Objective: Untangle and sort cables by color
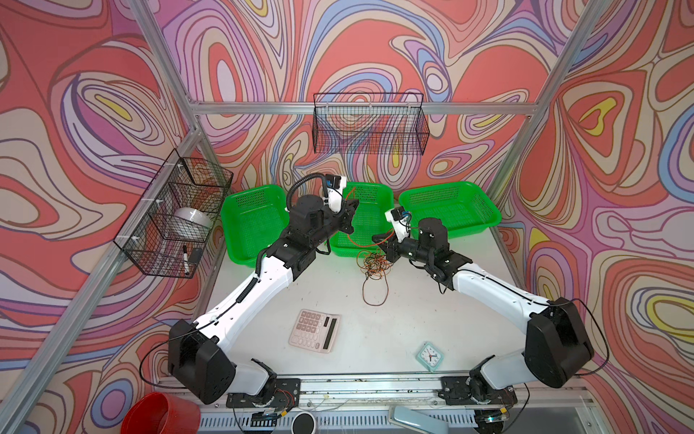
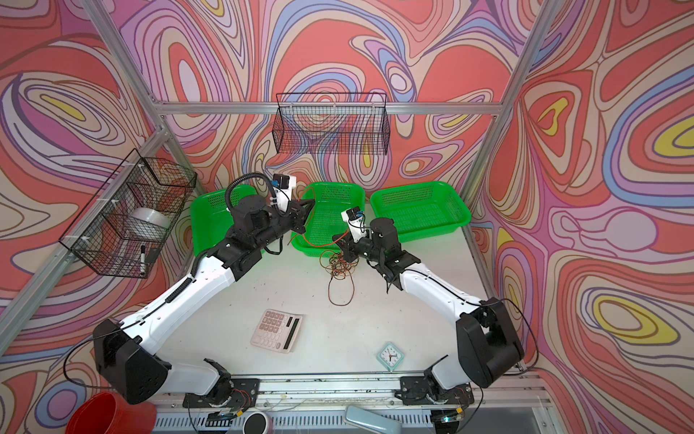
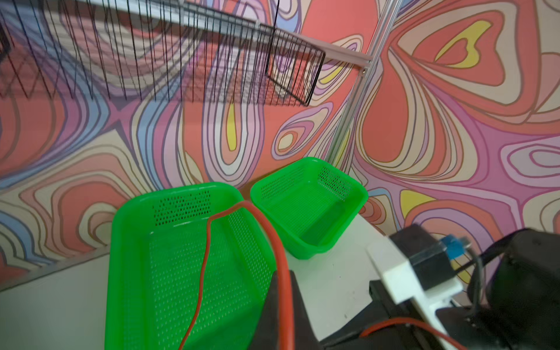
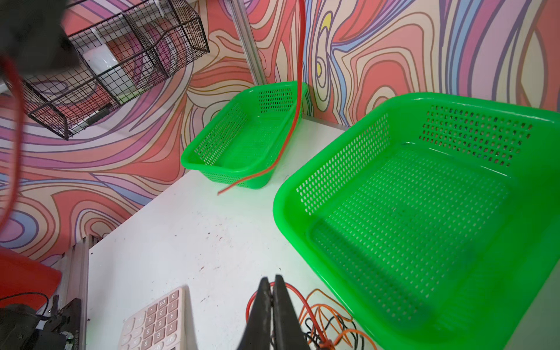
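My left gripper point(image 1: 353, 207) is raised over the middle basket, shut on a red cable point(image 3: 283, 285) that crosses its fingertips. One free end point(image 4: 233, 185) dangles from it; the other stretch sags across to my right gripper. The right gripper is shut, low by the front rim of the middle basket, just above the tangle. A red loop point(image 4: 300, 295) passes at its fingertips; I cannot tell whether it is pinched. The tangle point(image 1: 375, 265) of orange, red and black cables lies in front of the middle basket, with one loop reaching forward.
Three green baskets, left point(image 1: 253, 217), middle point(image 4: 408, 221) and right point(image 1: 448, 206), stand along the back, with no cables visible inside. A pink calculator point(image 1: 315, 330) and small clock point(image 1: 429, 356) lie near the front. The table between them is clear.
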